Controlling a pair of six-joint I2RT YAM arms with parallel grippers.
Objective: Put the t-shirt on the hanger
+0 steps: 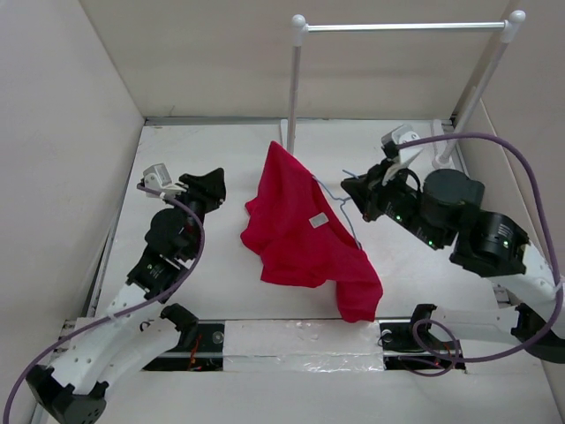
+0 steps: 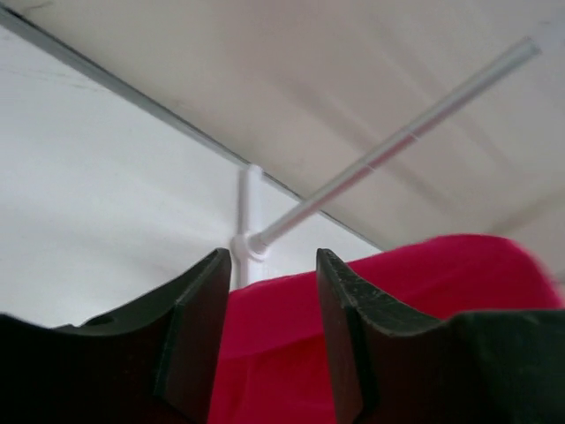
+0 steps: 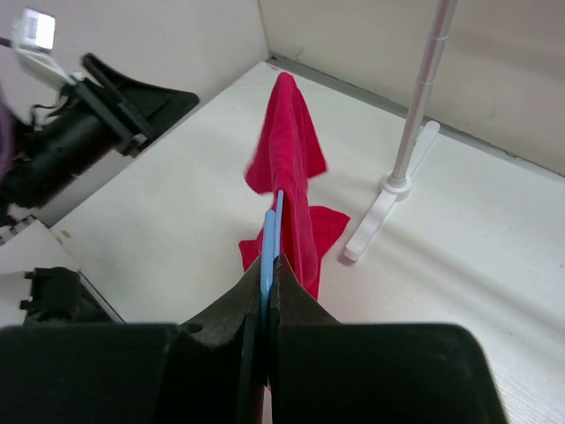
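The red t-shirt [image 1: 300,252] hangs at the middle, a pale label on it, with the blue hanger [image 1: 340,199] at its right edge. My right gripper [image 1: 357,190] is shut on the blue hanger, whose rod [image 3: 269,247] runs between its fingers in the right wrist view. My left gripper [image 1: 214,184] stands open to the left of the shirt, apart from it in the top view; the red cloth [image 2: 415,283] fills the lower right of the left wrist view behind its fingers.
A white rack with a top bar [image 1: 402,27] stands at the back, its foot [image 3: 371,225] on the white floor. Walls enclose the sides and back. Bare floor lies left of the shirt.
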